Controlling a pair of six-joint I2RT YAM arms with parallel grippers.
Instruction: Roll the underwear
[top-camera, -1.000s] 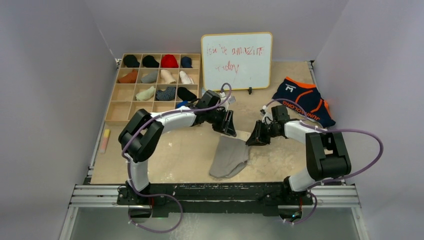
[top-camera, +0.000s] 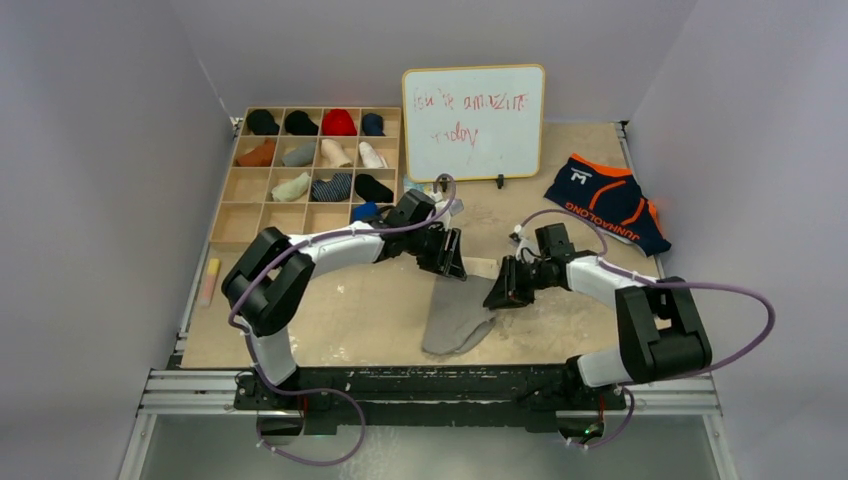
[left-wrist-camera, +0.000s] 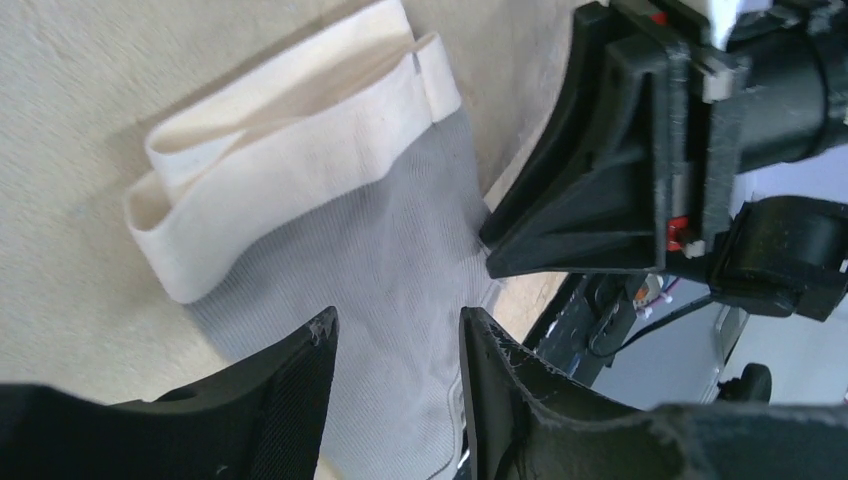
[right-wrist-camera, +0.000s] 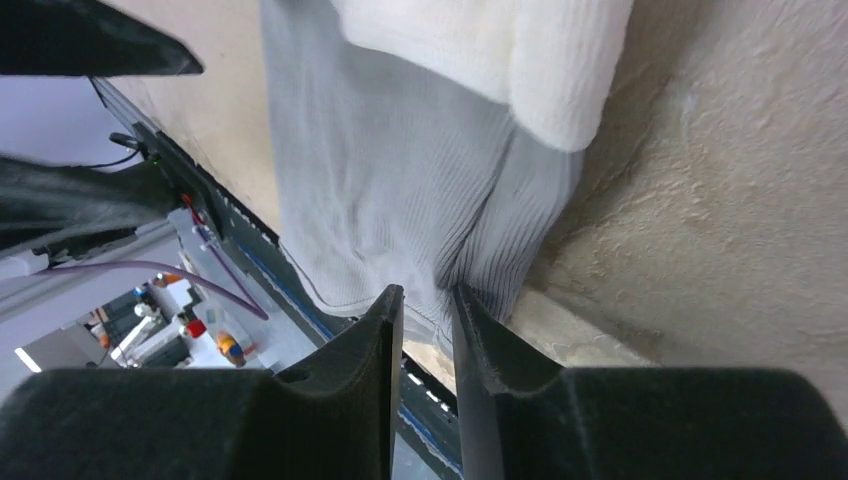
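Grey underwear with a cream waistband lies folded on the table's front middle. My left gripper is above its waistband end; in the left wrist view its fingers stand apart over the cloth, nothing visibly between them. My right gripper is at the underwear's right edge, its fingertips low on the ribbed grey cloth in the right wrist view, slightly parted; whether cloth lies between them I cannot tell.
A wooden compartment box with rolled garments stands back left, a whiteboard at the back, a navy-orange garment at the right. A pink-yellow stick lies far left. Bare table lies either side of the underwear.
My right gripper has moved toward the front, down along the underwear's right edge. My left gripper has shifted slightly, staying over the waistband end.
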